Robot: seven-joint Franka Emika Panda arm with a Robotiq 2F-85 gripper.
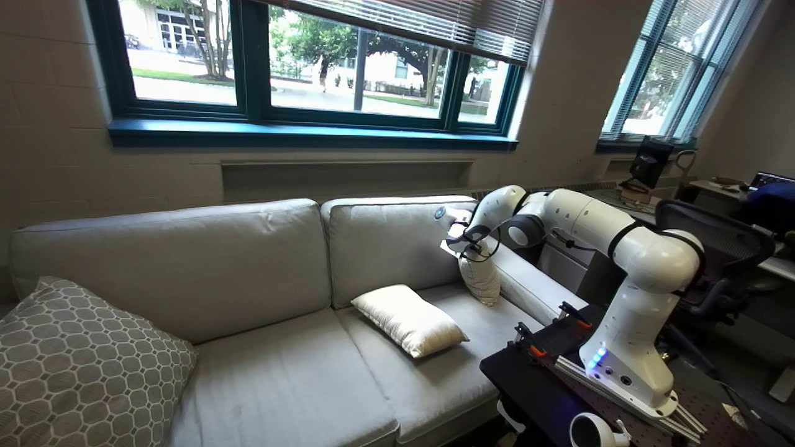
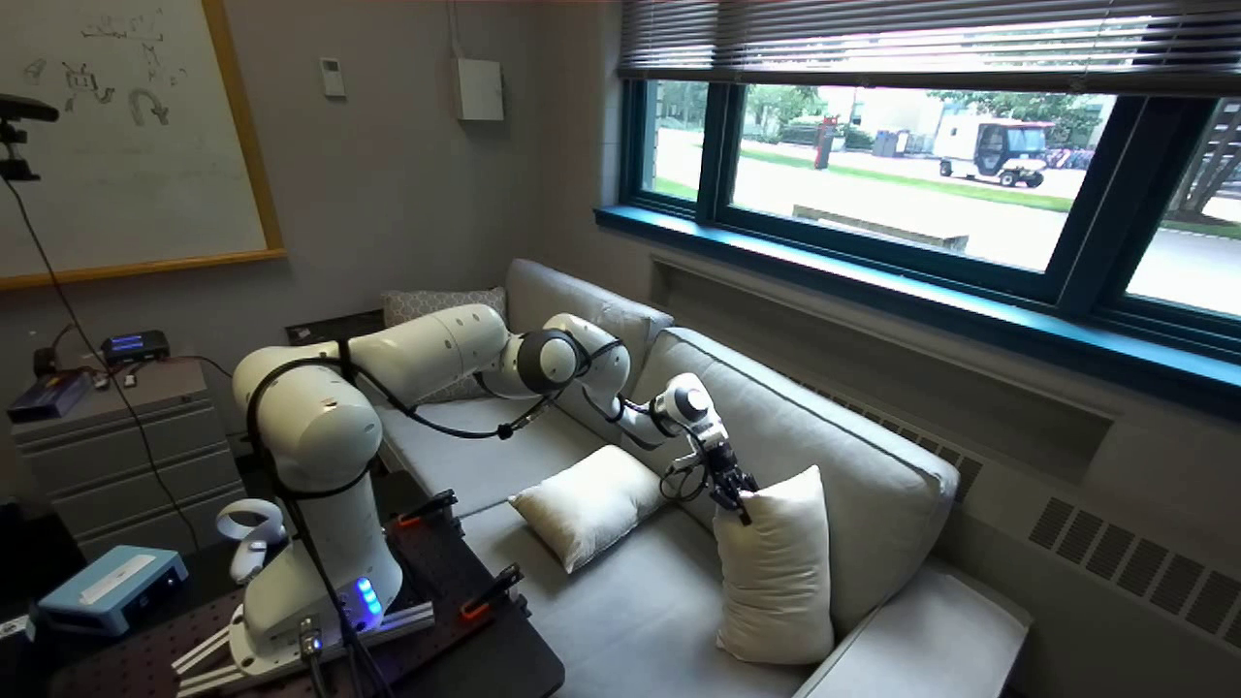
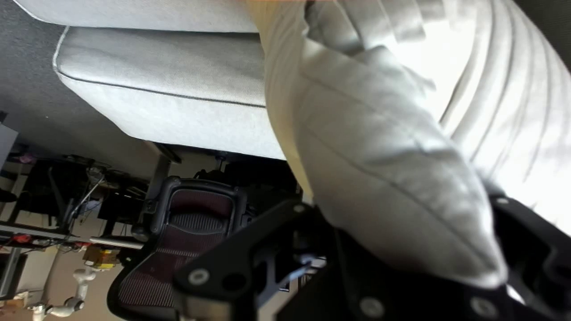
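An off-white pillow [image 2: 777, 570] stands upright on the couch seat, against the backrest by the right armrest. My gripper [image 2: 742, 494] is shut on its upper corner. In the wrist view the pinched pillow [image 3: 396, 160] runs down between the black fingers, and its fabric hides much of the fingers. Exterior view 1 shows the same pillow [image 1: 481, 279] partly behind the wrist. A second off-white pillow [image 2: 590, 502] lies flat on the seat, apart from the gripper.
A patterned grey pillow [image 1: 89, 365] leans at the couch's far left end. The left seat cushion [image 1: 276, 387] is bare except for the patterned pillow. A black table [image 1: 522, 380] with clamps carries the arm's base. An office chair [image 1: 715, 253] stands behind the arm.
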